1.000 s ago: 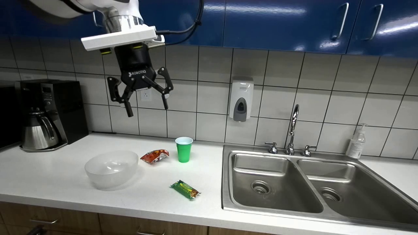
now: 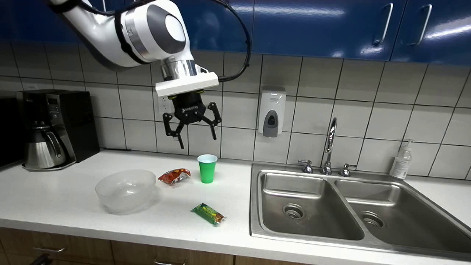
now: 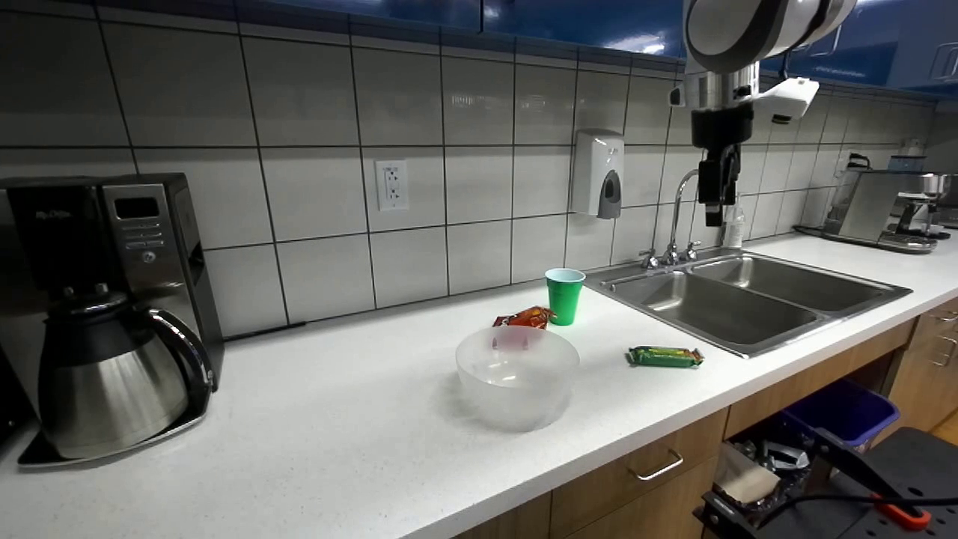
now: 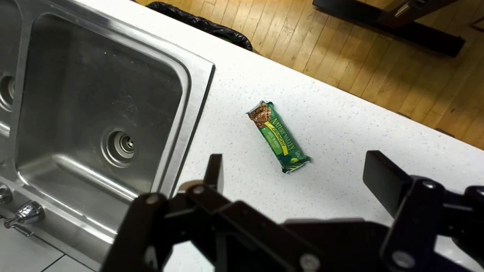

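High above the counter, my gripper (image 2: 198,137) hangs open, its fingers pointing down and nothing between them. In the wrist view a green granola bar (image 4: 281,139) lies flat on the white counter, framed ahead of the spread fingertips and well below them. A frosted, see-through bowl (image 3: 518,382) stands on the counter to the left of the bar in both exterior views; its inside looks empty. Behind it lies a red snack packet (image 2: 174,176), and a green cup (image 2: 207,168) stands upright beside that packet.
Right of the bar is a steel double sink (image 2: 309,207) with a faucet (image 2: 329,145). A coffee maker (image 3: 117,314) occupies the counter's left end. A soap dispenser (image 2: 271,112) is fixed to the tiled wall. Bare counter surrounds the bar.
My gripper has shifted right and lower in exterior view 1, staying open. The bar, bowl, packet and cup have kept their places.
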